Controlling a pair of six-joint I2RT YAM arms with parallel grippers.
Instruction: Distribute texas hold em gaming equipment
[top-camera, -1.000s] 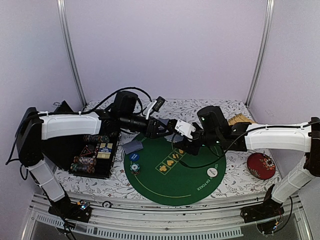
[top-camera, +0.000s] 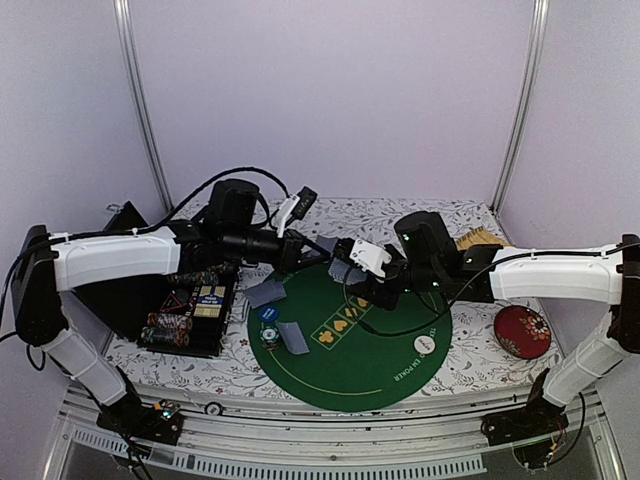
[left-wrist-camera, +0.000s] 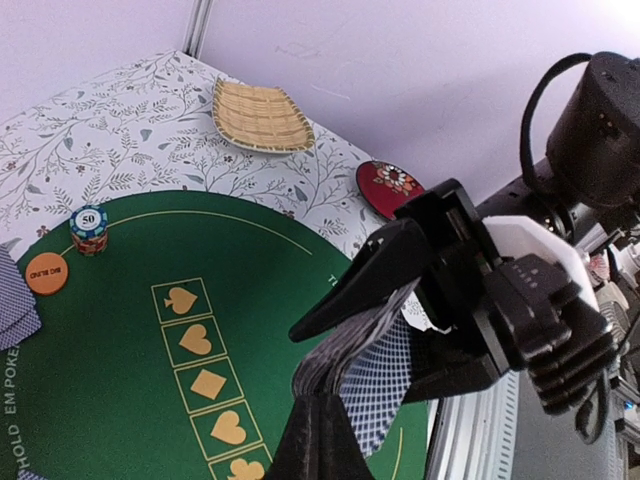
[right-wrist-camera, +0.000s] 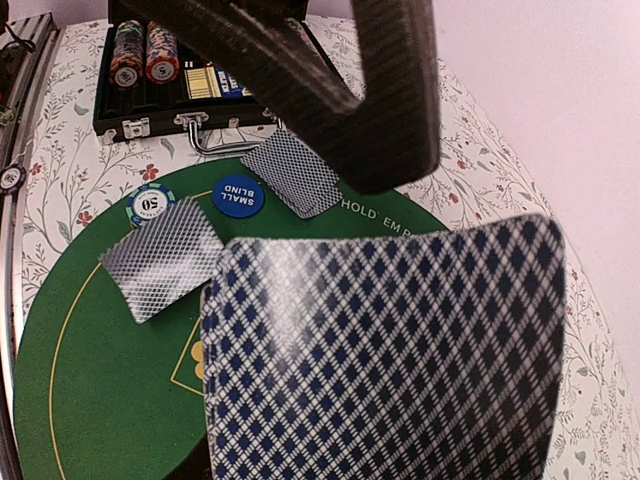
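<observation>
A deck of blue-and-white checked cards (right-wrist-camera: 380, 350) is pinched in my right gripper, standing on edge above the green poker mat (top-camera: 340, 385). Close by it, my left gripper has its fingertips together, nothing seen between them; its dark tip also shows over the deck in the right wrist view. One loose card (top-camera: 293, 338) is at the mat's left side near a chip stack (top-camera: 270, 338). Another card (top-camera: 266, 293) lies by the blue small blind button (top-camera: 268, 314). The orange big blind button (left-wrist-camera: 47, 272) sits near other chips (left-wrist-camera: 89, 230).
The open chip case (top-camera: 185, 320) stands to the left with chips and card boxes inside. At right are a red plate (top-camera: 522, 331) and a wooden basket (left-wrist-camera: 262, 118). Both arms meet over the mat's back; its front half is mostly clear.
A card now shows at the mat's left side where bare green was before. My left gripper has shifted left and slightly away from the deck. The right arm holds still.
</observation>
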